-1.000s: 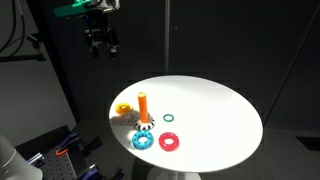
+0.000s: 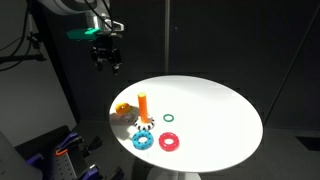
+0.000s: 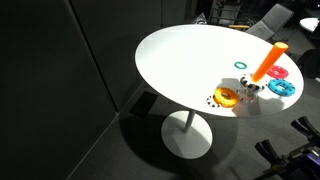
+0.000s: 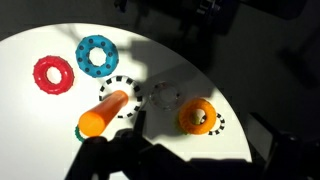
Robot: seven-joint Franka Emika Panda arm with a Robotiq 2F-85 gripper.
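My gripper hangs above the table's left side, pointing down, its fingers wide apart and empty. In the wrist view its dark fingers flank the lower part of the picture. An orange ring lies near the table edge, with a black-and-white spotted piece showing at its side. Right of it stands an upright orange post, a spotted white ring around its foot. A clear ring sits between the two. A blue ring and a red ring lie flat nearby.
A thin green ring lies alone behind the post. The round white table is bare across its right side. Its curved edge runs close to the orange ring, with dark floor beyond.
My gripper has come down. The fingers stay apart, and the rings and post stand where they were.
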